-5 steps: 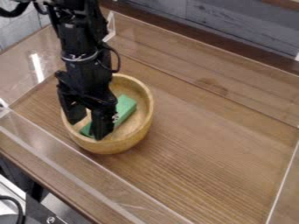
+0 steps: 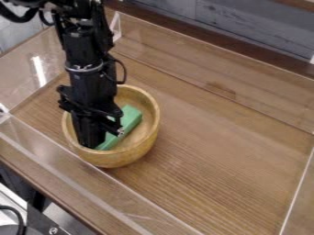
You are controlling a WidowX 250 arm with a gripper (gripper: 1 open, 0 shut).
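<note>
A round tan bowl (image 2: 142, 145) stands on the wooden table at the left of the camera view. In it lies a green object (image 2: 127, 120), partly hidden by my black gripper (image 2: 94, 132), which reaches down into the bowl's left part. Its fingertips are dark and hard to make out; the gripper looks shut, and I see nothing clearly held between its fingers.
Bare wooden tabletop (image 2: 221, 147) fills the middle and right. A grey-blue wall runs along the back. The table's left front edge is close to the bowl, with dark cables below it.
The gripper has shifted slightly left within the bowl. The green object shows to the right of the fingers, still in the bowl.
</note>
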